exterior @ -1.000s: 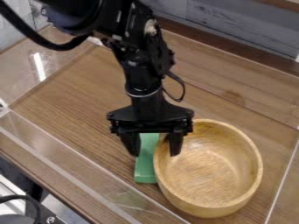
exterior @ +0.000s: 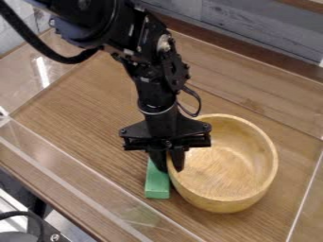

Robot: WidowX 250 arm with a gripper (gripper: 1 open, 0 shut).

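My black gripper (exterior: 169, 151) is low over the left rim of a large yellow bowl (exterior: 233, 180), its fingers close together at that rim. They appear shut on the bowl's rim, though the fingertips are partly hidden. A green block (exterior: 157, 187) lies on the wooden table against the bowl's left side, partly under the gripper.
The wooden table (exterior: 76, 113) is clear to the left and behind. A grey wall (exterior: 265, 38) runs along the back. Black cables lie at the lower left corner and hang at the upper left.
My gripper's fingers have drawn closer together at the bowl's rim, and the bowl has shifted slightly left and up in the view.
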